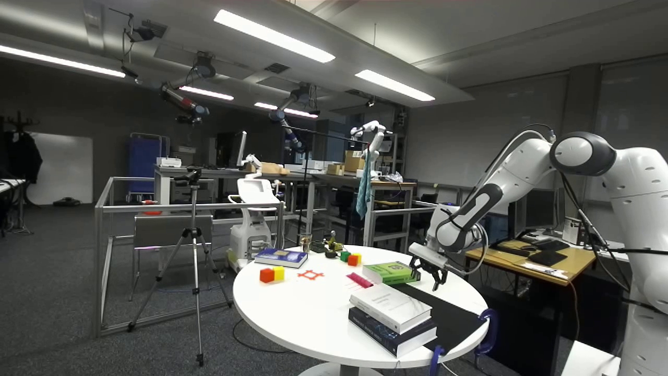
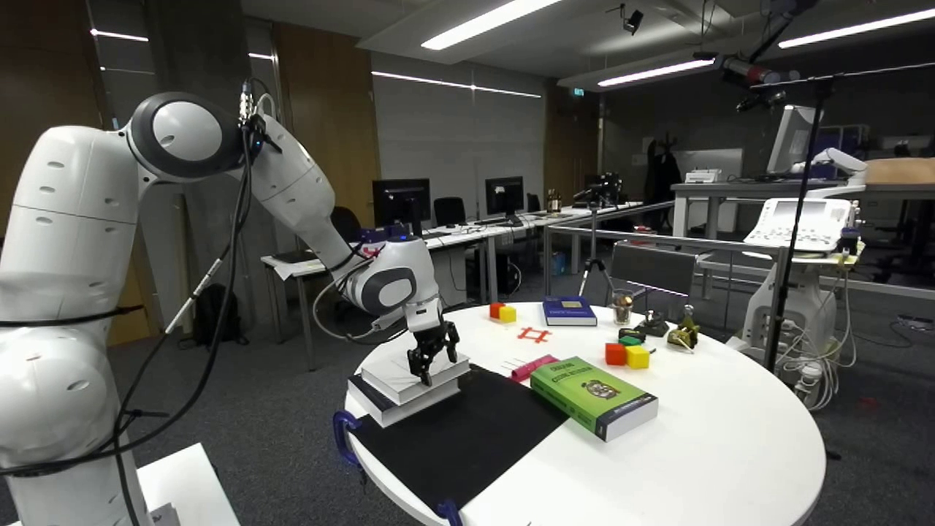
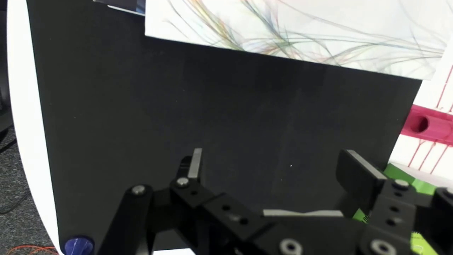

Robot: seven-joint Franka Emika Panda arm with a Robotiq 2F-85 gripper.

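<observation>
My gripper is open above the black mat (image 3: 238, 110), its two fingers wide apart with nothing between them. In exterior view 1 it hangs over the table near the green book (image 1: 393, 272). The white book (image 3: 297, 29) shows at the top of the wrist view, beyond the fingertips, lying on a dark blue book (image 1: 391, 332). At the right of the wrist view is a pink cylindrical piece (image 3: 431, 125) with a round hole. The green book is partly hidden by the right finger there.
Red and yellow cubes (image 1: 267, 275), a blue book (image 1: 281, 257) and a red frame-like piece (image 1: 310, 274) lie on the white table's far side. Blue clamps (image 1: 490, 330) grip its edge near the mat. Free white surface lies at the table's left in exterior view 1.
</observation>
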